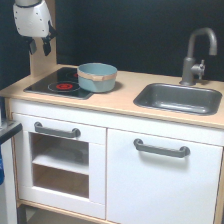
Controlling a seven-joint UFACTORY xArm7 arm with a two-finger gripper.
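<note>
At the upper left, my gripper [39,46] hangs from the white arm above the back left corner of the counter. Its two dark fingers look spread, and nothing shows between them. A blue-grey pot [98,80] stands upright on the right part of the black cooktop [55,85], perhaps overlapping its edge. A tan handle runs across the pot's front. The pot is to the right of and below my gripper, well apart from it; its inside is mostly hidden.
A grey sink [138,97] with a dark faucet [190,62] takes up the counter's right side. The wooden counter [120,97] is bare between pot and sink. Below are an oven-like door [100,160] and a white cabinet door [150,185], both seemingly closed.
</note>
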